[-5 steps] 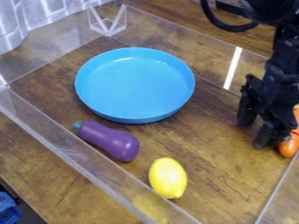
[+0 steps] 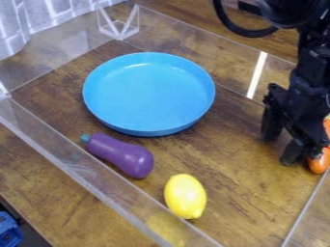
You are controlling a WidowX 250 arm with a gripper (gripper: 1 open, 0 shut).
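Observation:
The black gripper [image 2: 290,135] is low at the right edge of the wooden tray floor, over and beside an orange object [image 2: 317,162] that it partly hides; whether its fingers are shut on that object cannot be told. A blue round dish [image 2: 149,92] sits at upper left. A purple eggplant [image 2: 119,152] lies below it, and a yellow lemon [image 2: 184,197] lies at the bottom centre.
Clear plastic walls [image 2: 54,159] border the work area. The wooden floor between the dish, the lemon and the gripper is bare. A blue item [image 2: 7,232] sits outside at the bottom left.

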